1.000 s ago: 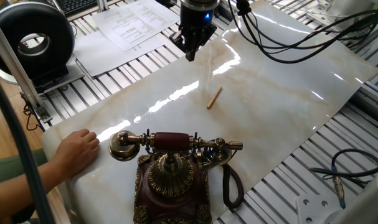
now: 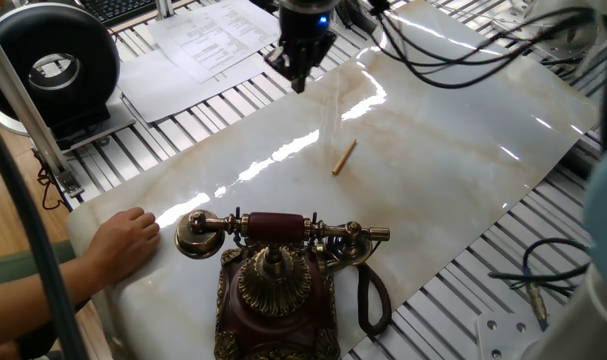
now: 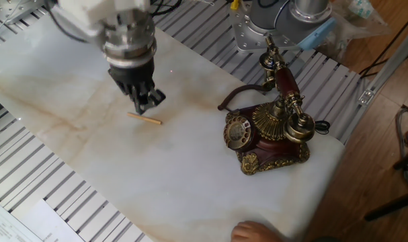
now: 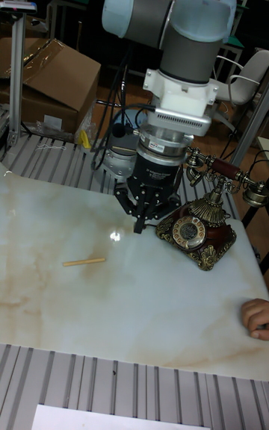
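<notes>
A short tan stick [image 2: 345, 157] lies alone on the pale marbled board [image 2: 438, 150], clear of the telephone. My gripper [image 2: 299, 86] points down above the board, apart from the stick. In the second exterior view the gripper [image 3: 148, 105] overlaps the far side of the stick [image 3: 144, 119] in the picture. In the third view my gripper [image 4: 140, 228] appears to the right of the stick [image 4: 84, 262]. Nothing shows held at the fingertips, but the dark fingers overlap and their spacing is unclear.
An ornate dark-red and brass telephone [image 3: 271, 132] stands on the board near one end. A person's hand [image 2: 128, 240] rests at the board's edge. Black cables [image 2: 463, 60] hang over the far side. Much of the board is bare.
My gripper has shifted slightly to the left and up in the first exterior view. The stick, telephone and hand stay where they were.
</notes>
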